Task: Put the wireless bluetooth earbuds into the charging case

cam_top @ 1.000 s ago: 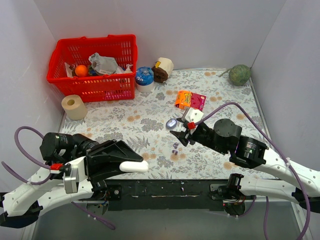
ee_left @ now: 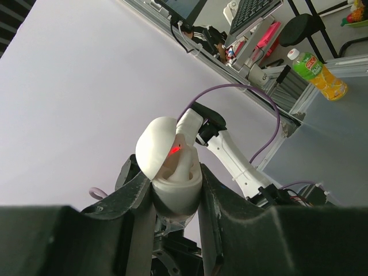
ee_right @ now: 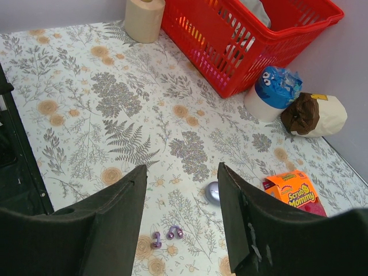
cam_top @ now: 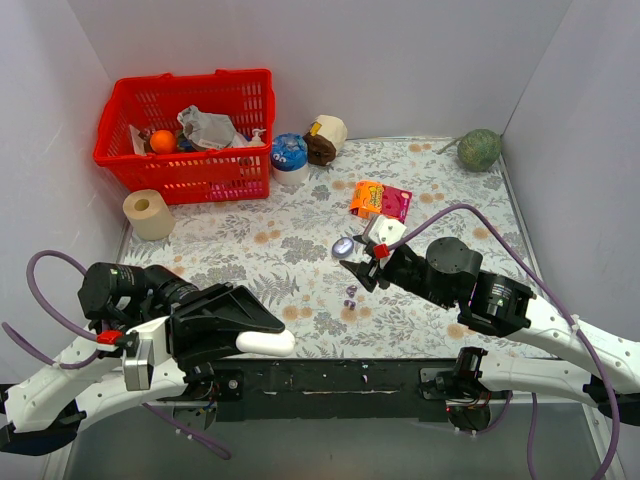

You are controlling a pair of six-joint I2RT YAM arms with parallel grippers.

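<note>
A white charging case [ee_left: 178,187] with its lid swung up is clamped between the fingers of my left gripper; a red light glows inside it. From the top view, this case [cam_top: 266,343] sticks out beyond the black fingers in front of the table's edge. Two small purple earbuds [ee_right: 175,232] lie close together on the patterned cloth. My right gripper is above the table with its fingers apart and nothing between them. The earbuds are below it, in the lower part of the right wrist view.
Near the earbuds rests a shiny rounded object [ee_right: 213,193], partly behind a right finger. An orange and red packet [cam_top: 380,199] lies farther back. The red basket [cam_top: 190,190], paper roll [cam_top: 149,214] and blue-topped tub [cam_top: 290,160] stand at the left and back. Mid-left cloth is clear.
In the top view, the left gripper's tip and the white case have shifted slightly toward the front. The right arm and the earbuds look unchanged.
</note>
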